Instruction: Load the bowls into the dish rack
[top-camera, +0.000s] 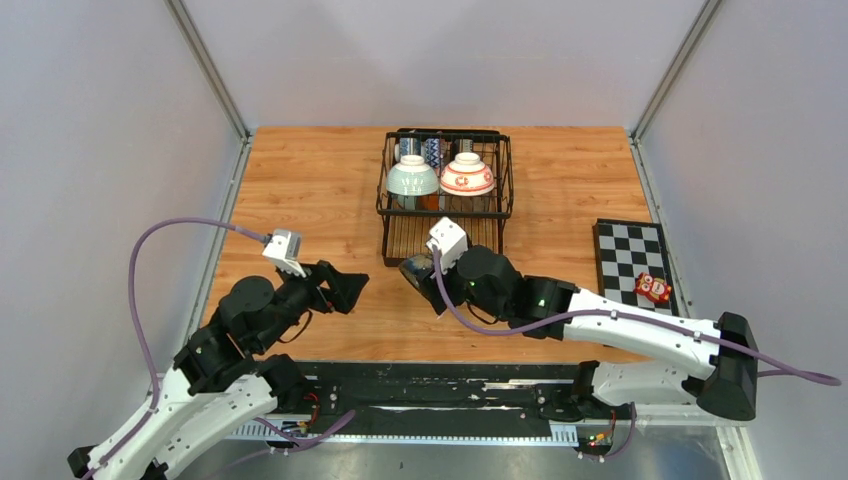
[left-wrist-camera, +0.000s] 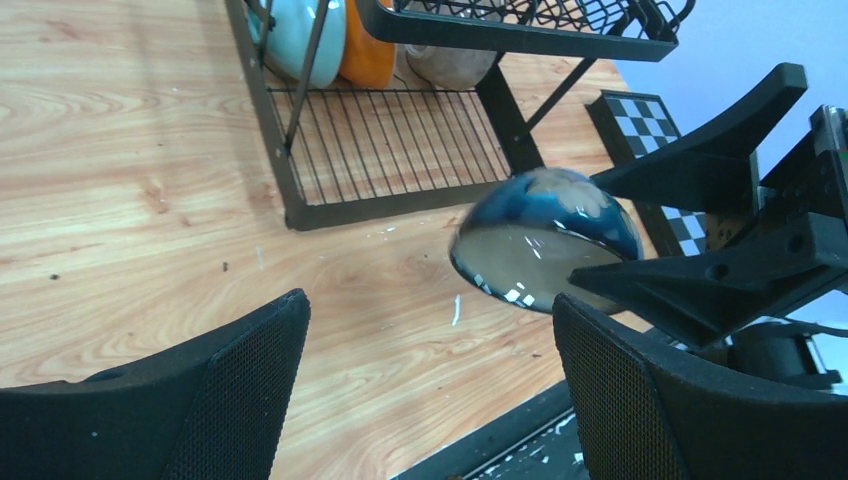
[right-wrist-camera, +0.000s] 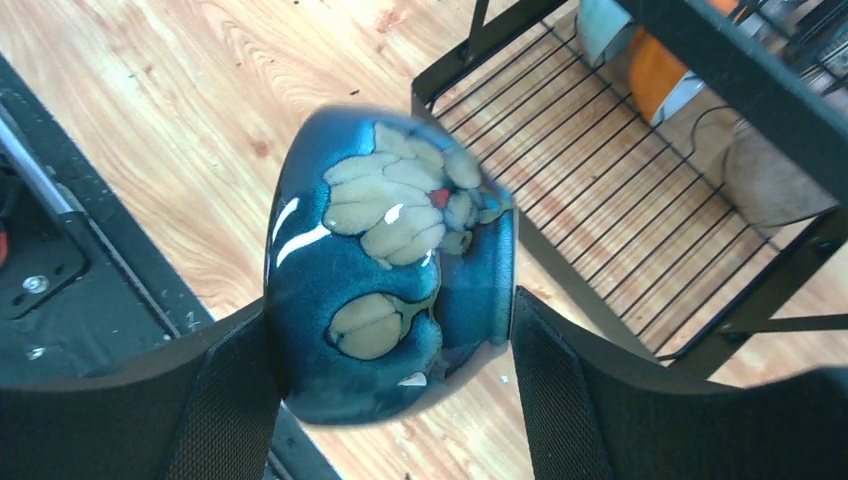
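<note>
A glossy dark-blue bowl with pale flower pattern (right-wrist-camera: 390, 230) is slipping loose, on edge, from my right gripper (top-camera: 432, 290), whose fingers close from both sides; it is before the rack's lower front. My left gripper (top-camera: 345, 285) stands open and empty to its left, apart from the bowl. The black two-tier dish rack (top-camera: 383, 230) carries an upturned celadon bowl (top-camera: 410, 180) and an upturned red-patterned white bowl (top-camera: 467, 180) on top; orange and other pieces show in its lower tier behind an empty front section of wire floor.
A checkered board (top-camera: 622, 255) with a small red object (top-camera: 652, 287) lies at the right. The wooden table (top-camera: 300, 180) is clear left of the rack. A black rail runs along the front edge.
</note>
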